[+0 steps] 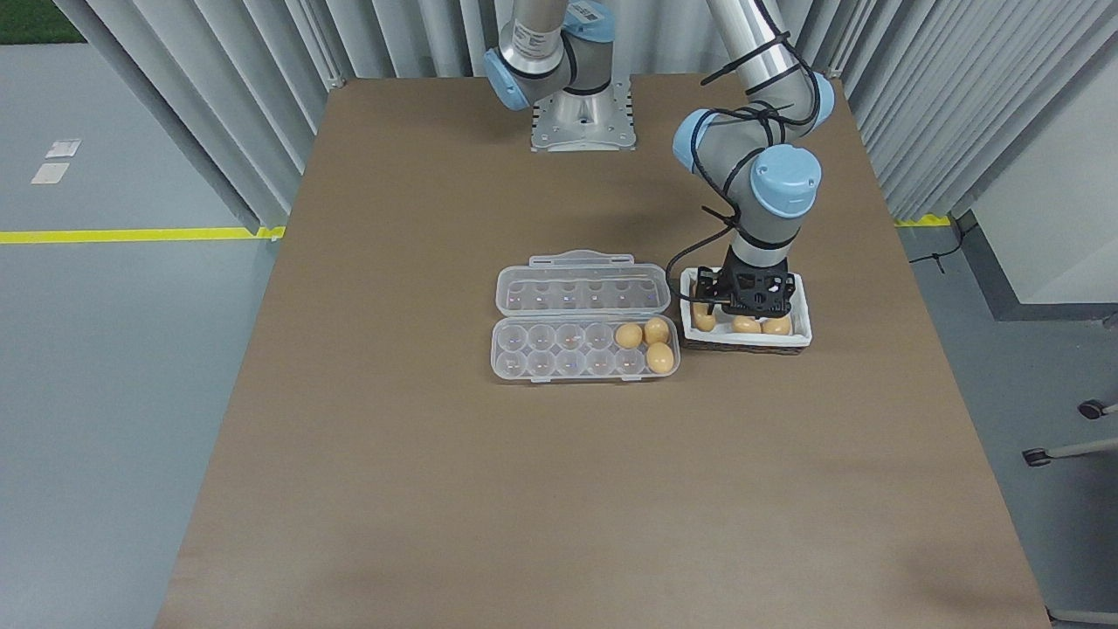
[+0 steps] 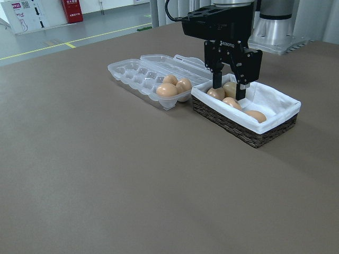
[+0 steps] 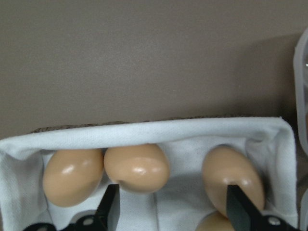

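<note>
A lined wicker basket [image 2: 280, 114] holds several brown eggs [image 3: 137, 167]; in the front view it sits at the right of the clear plastic egg carton [image 1: 555, 346], which has three eggs [image 1: 659, 357] at its right end. My gripper [image 2: 229, 84] is down over the basket, its fingers apart among the eggs. In the wrist view the two black fingertips reach up from the bottom edge, one below the middle-left eggs, the other over the right egg; I see nothing held between them.
The carton's lid [image 1: 582, 288] lies open behind its tray. My own arm [image 1: 582, 126] stands at the back of the brown table. The front and left of the table [image 1: 524, 493] are clear.
</note>
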